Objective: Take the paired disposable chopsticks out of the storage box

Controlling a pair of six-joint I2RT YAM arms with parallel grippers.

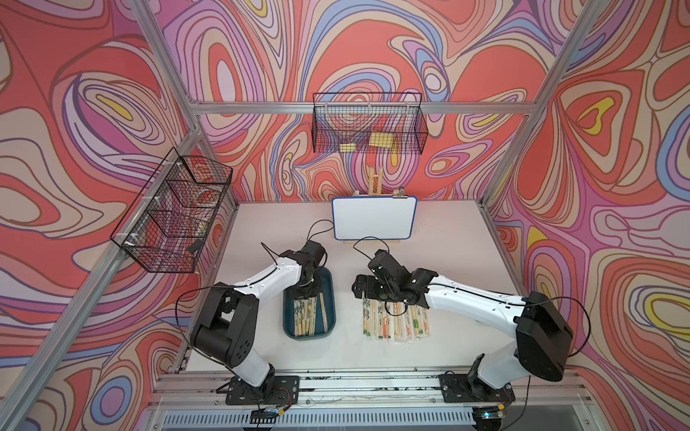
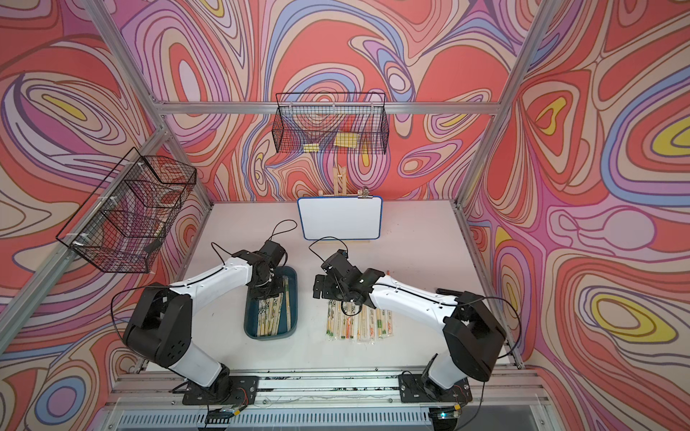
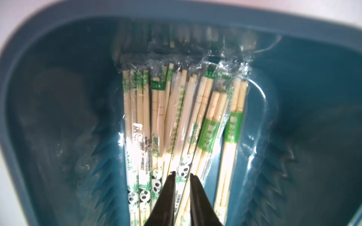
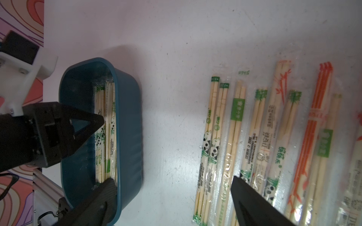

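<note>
Wrapped chopstick pairs (image 3: 132, 150) lie side by side in the dark teal storage box (image 3: 181, 11), several with panda prints or green bands. Over them is my left gripper, its fingers part open with a narrow gap and nothing seen held. The right wrist view also shows that gripper's black fingers (image 4: 81, 120) from the side, within the box's outline. My right gripper is wide open and empty, right of the box, with one finger before the box's near end. Beneath and right of it are several wrapped pairs (image 4: 235, 124) laid out in a row.
A whiteboard (image 1: 373, 217) stands on an easel at the back of the table. Wire baskets (image 1: 370, 125) hang at the back and left. Bare tabletop (image 4: 166, 94) lies between the box and the row of chopsticks.
</note>
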